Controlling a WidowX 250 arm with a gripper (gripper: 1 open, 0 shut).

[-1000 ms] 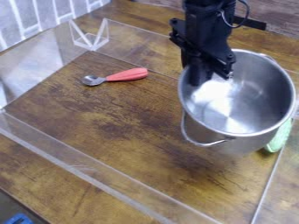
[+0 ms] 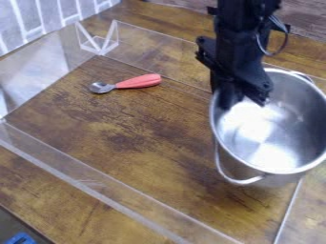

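The black gripper [image 2: 227, 93] reaches down from the top to the left rim of a steel pot [image 2: 261, 133] on the right, its fingertips largely hidden at that rim. The pot is tilted, its shiny interior facing the camera, with wire handles at its sides. Whether the fingers pinch the rim cannot be seen clearly. A spoon [image 2: 140, 81] with a red handle lies on the wooden surface at the upper left, apart from the pot.
Clear plastic walls [image 2: 114, 200] border the wooden work area [image 2: 114, 133] at left and front. The middle and front of that area are bare. A blue object [image 2: 18, 238] shows at the bottom left corner.
The pot and gripper have moved down and to the right since a second ago. The green object that showed beside the pot at the right is now out of sight.
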